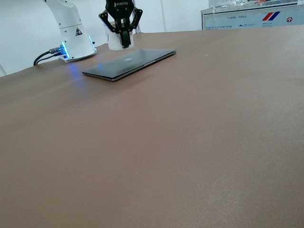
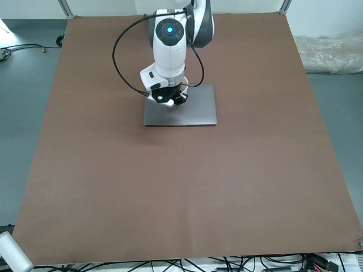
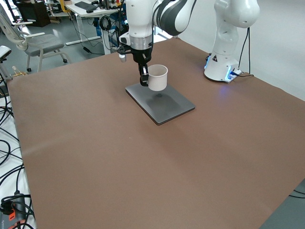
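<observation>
My black gripper (image 1: 122,35) is shut on a white cup (image 3: 157,79), held above a closed grey laptop (image 1: 126,65) lying flat on the brown table. In the right view the fingers are at the cup's left side. In the left view the arm's wrist hides most of the cup, over the laptop (image 2: 198,113).
The brown table (image 2: 187,187) is bare around the laptop. My white base (image 3: 221,64) stands at the table's edge, with cables. More cables (image 2: 249,263) run along the near edge in the left view.
</observation>
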